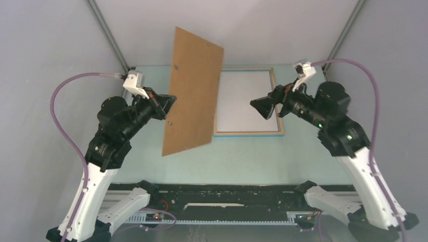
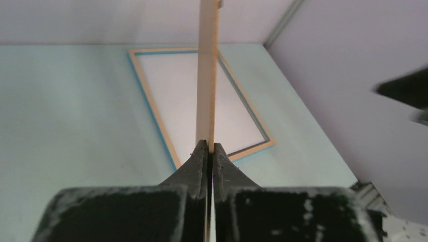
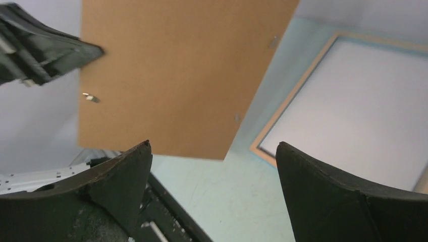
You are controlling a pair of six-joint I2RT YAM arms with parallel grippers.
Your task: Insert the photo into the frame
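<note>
My left gripper [image 1: 166,103] is shut on the edge of a thin brown board [image 1: 194,85], lifted and tilted left of centre; the left wrist view shows the board edge-on [image 2: 207,91] between the fingertips. The board's brown face with small metal tabs fills the upper left of the right wrist view [image 3: 181,75]. The wooden frame [image 1: 248,132], with a white inside and blue edge, lies on the table, partly behind the board. My right gripper [image 1: 270,106] stands open and empty over the frame's right side.
The pale green table [image 1: 232,161] is clear in front of the frame and to its right. Walls bound it at back and sides, and a dark rail [image 1: 262,196] runs along the front.
</note>
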